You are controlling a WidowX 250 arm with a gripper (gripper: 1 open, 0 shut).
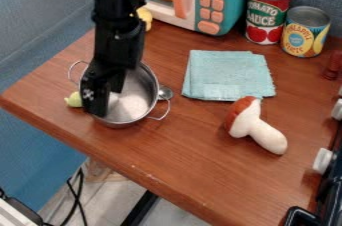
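Observation:
My black gripper (96,100) points down at the left part of a steel pot (134,105) with two side handles, near the table's left side. The gripper's tip is over the pot's left rim area; whether it is open or shut, or holds anything, is hard to tell. A small pale green object (74,100) lies just left of the pot, partly beside the gripper. A white and red mushroom-like toy (257,130) lies right of the pot.
A folded teal cloth (227,74) lies at the middle. Two cans (266,20) (305,35), a toy microwave (201,0) and a yellow object stand at the back. A dark appliance (321,195) edges the right. The front middle is clear.

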